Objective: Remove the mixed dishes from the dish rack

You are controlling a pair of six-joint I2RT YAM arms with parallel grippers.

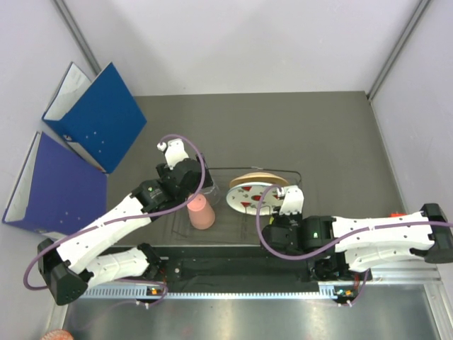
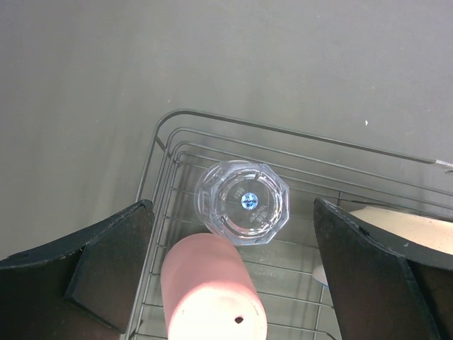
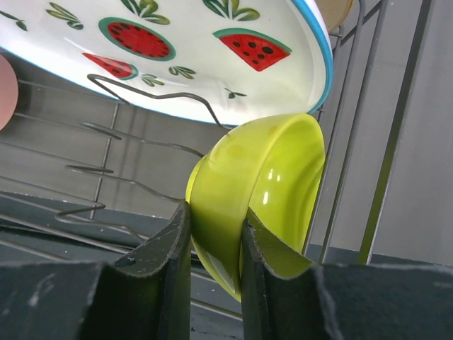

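Note:
In the right wrist view, a yellow-green bowl (image 3: 237, 184) stands on edge in the rack. Its wall lies between the fingers of my right gripper, one outside and one inside; whether they press on it is unclear. Behind it leans a white dish with watermelon prints (image 3: 191, 64), seen also from the top (image 1: 248, 198). My left gripper stands open above the rack's left end, nothing held. Below it are a clear glass (image 2: 244, 202), base up, and a pink cup (image 2: 205, 276). A tan dish (image 1: 256, 176) stands behind the white one.
The wire dish rack (image 2: 233, 122) surrounds the dishes, and its prongs (image 3: 152, 95) rise near the right gripper. Two blue binders (image 1: 106, 117) lean at the left wall. The grey table (image 1: 262, 127) is clear behind the rack.

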